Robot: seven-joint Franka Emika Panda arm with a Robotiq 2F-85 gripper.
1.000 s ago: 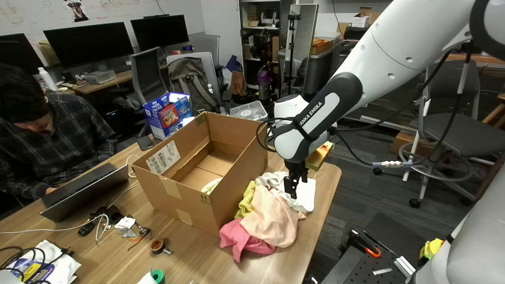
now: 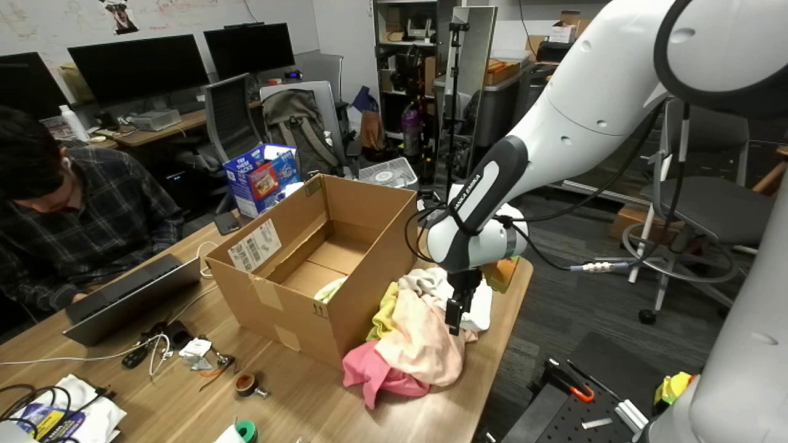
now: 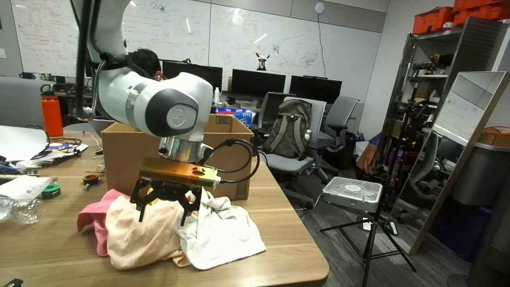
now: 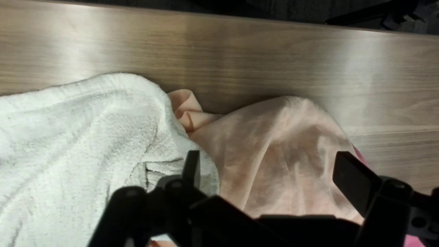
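Observation:
My gripper [image 3: 161, 220] stands open above the heap of cloths, its fingers pointing down and wide apart. Under it in the wrist view, a peach cloth [image 4: 280, 164] lies between the fingers, and a white towel [image 4: 82, 152] spreads to the left, partly beneath one finger. A pink cloth [image 2: 377, 369] shows at the heap's near end, and a yellow-green cloth [image 2: 385, 314] is tucked against the cardboard box [image 2: 295, 310]. The box is open at the top, with a pale cloth [image 2: 329, 289] partly visible inside. Whether the fingertips touch any cloth, I cannot tell.
The table's edge [image 4: 205, 14] runs close beside the heap. On the table left of the box are a laptop [image 2: 136, 299], cables and a green tape roll [image 2: 245, 431]. Bare wood lies around the near side of the cloths.
The arm has shifted and its hand has turned slightly; the gripper now sits a little lower in exterior view 1. The cloths and the box look the same.

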